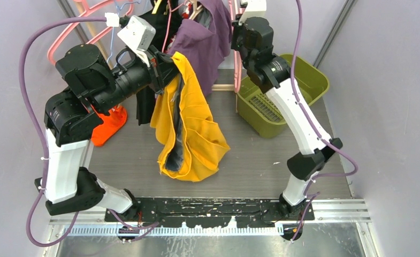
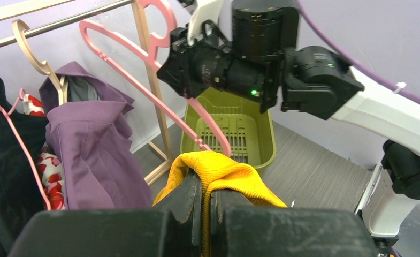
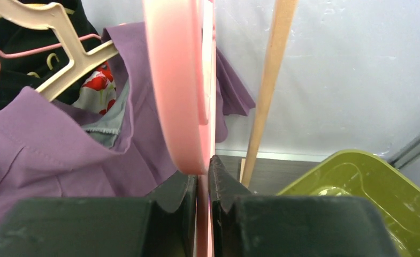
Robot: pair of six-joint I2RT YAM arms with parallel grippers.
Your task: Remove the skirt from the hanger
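A yellow skirt [image 1: 199,128] with a grey lining hangs in folds below my left gripper [image 1: 167,64]. In the left wrist view that gripper is shut on the yellow cloth [image 2: 223,168] at its edge. The right gripper is shut on a pink hanger [image 3: 173,96], which stands edge-on to the right wrist camera. Seen from the left wrist, the bare pink hanger [image 2: 170,111] carries no cloth, and its hook is close to the rail. Skirt and hanger are apart in the top view.
Beside the pink hanger, a purple garment [image 2: 92,155] hangs on a wooden hanger [image 2: 40,64] from the metal rail [image 2: 79,25]. A green basket [image 1: 264,115] stands on the floor at right. Orange cloth [image 1: 110,126] lies at left. The front floor is clear.
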